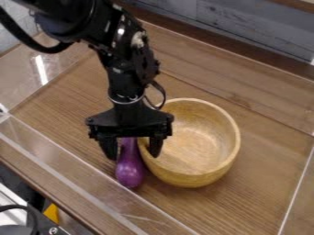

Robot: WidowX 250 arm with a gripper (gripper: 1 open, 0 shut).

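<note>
The black gripper (130, 145) hangs low over a purple eggplant-shaped object (130, 171), its fingers apart on either side of that object's upper end. Right beside it stands a light wooden bowl (199, 147), its left rim next to the right finger; whether they touch is hard to tell. The purple object lies lengthwise on the wooden surface, outside the bowl, with its upper end partly hidden by the gripper.
The wooden floor of the workspace (245, 87) is clear behind and to the right of the bowl. A grey wall runs along the back, and a cable and a small yellow item show beyond the lower left edge.
</note>
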